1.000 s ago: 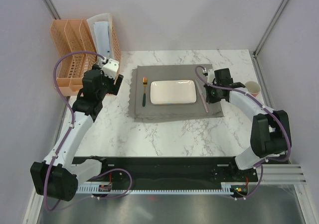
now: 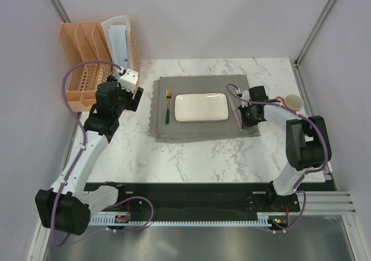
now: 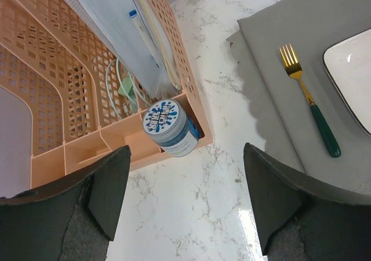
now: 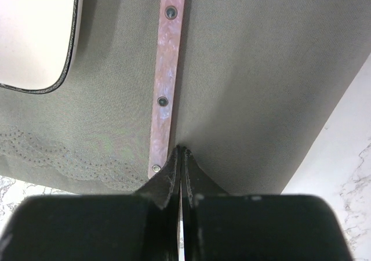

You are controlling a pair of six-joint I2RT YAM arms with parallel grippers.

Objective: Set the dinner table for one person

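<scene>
A white rectangular plate (image 2: 201, 107) lies in the middle of the grey placemat (image 2: 197, 132). The gold fork with a green handle (image 2: 168, 105) is left of it. On the right lies the knife, its pinkish pearly handle (image 4: 165, 69) pointing to the front edge. My right gripper is shut, its tips low over the placemat, just right of the handle's end; nothing shows between them. By the basket, my left gripper stands open above bare marble, with nothing held. A light cup (image 2: 294, 102) is at the far right, beside the right arm.
An orange basket (image 2: 87, 55) at the back left holds bagged items and a lidded jar (image 3: 168, 122), close to my left fingers. Marble in front of the placemat is clear. Side walls bound the table.
My right gripper has come down and slightly forward, toward the front edge, beside the knife handle. The left arm, fork, plate and knife look unmoved.
</scene>
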